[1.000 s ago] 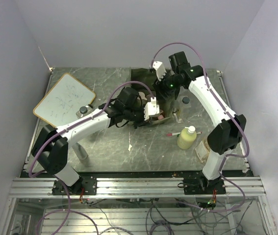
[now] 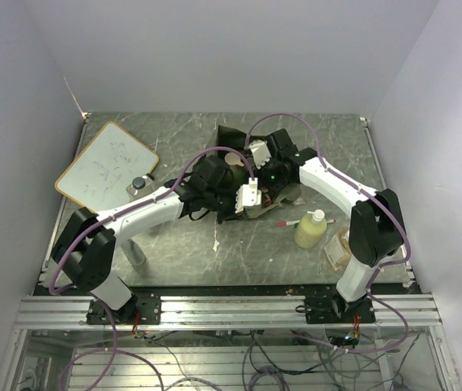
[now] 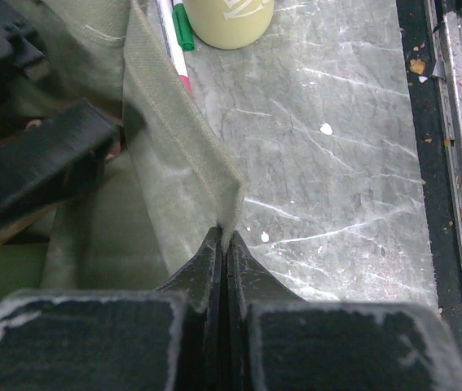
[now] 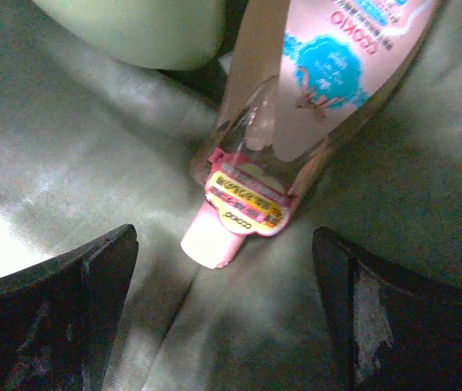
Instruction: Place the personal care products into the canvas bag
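The olive canvas bag (image 3: 157, 147) lies open at the middle back, largely hidden by the arms in the top view. My left gripper is shut on the edge of its fabric. My right gripper is down inside the bag, open, around the pink cap of a bottle with pink and blue labels (image 4: 336, 65); a pale green object (image 4: 133, 24) lies beside that bottle. Outside stand a cream bottle (image 2: 310, 232), a pale cylinder (image 2: 133, 252) and a clear bottle (image 2: 139, 187) partly behind the left arm.
A whiteboard (image 2: 107, 167) lies at the left back. Markers (image 2: 292, 222) lie by the cream bottle, and a tan package (image 2: 338, 251) is at the right, partly hidden. The front middle of the table is clear.
The right arm has moved down and toward the front into the bag. The left arm is nearly still, having shifted only slightly since a second ago.
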